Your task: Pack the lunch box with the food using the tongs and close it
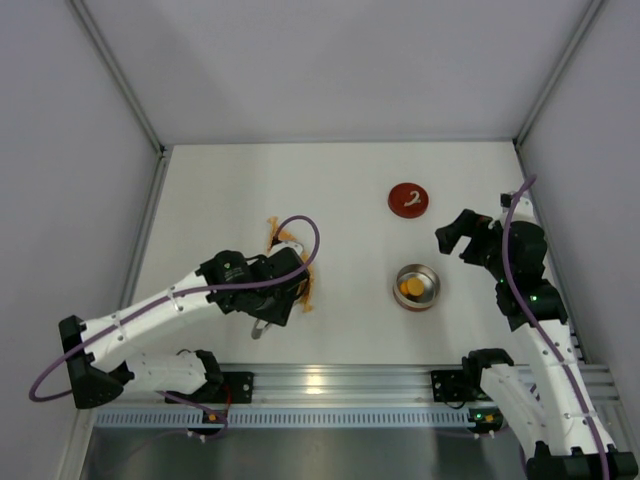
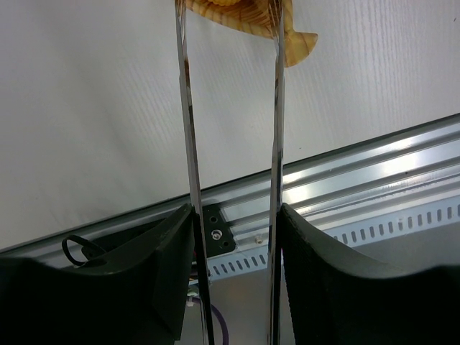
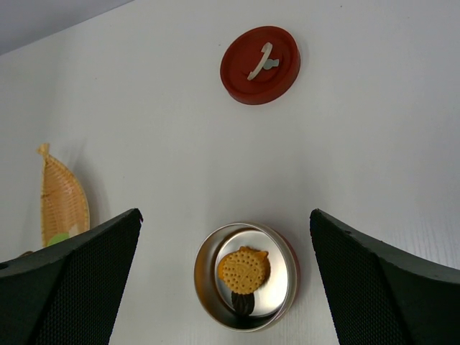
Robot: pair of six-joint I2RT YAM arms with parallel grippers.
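Observation:
A round steel container (image 1: 433, 275) stands right of centre; in the right wrist view, a round yellow-orange biscuit-like piece (image 3: 244, 271) and a dark oval piece (image 3: 243, 303) lie inside it. Its likely lid, a red disc (image 1: 408, 200) with a pale handle, rests farther back, apart from it. My left gripper (image 1: 278, 285) is over the boat-shaped woven tray (image 2: 300, 47), largely hiding it from above. Its fingers stand open, a yellow item (image 2: 224, 2) showing between the tips at the frame's top; contact cannot be made out. Open and empty, my right gripper (image 1: 455, 245) hangs at the right.
Bare white table (image 1: 340, 180) surrounds the container and lid, with free room at the back and between tray and container. A metal rail (image 1: 330, 380) runs along the front edge. Grey walls close in both sides and the back.

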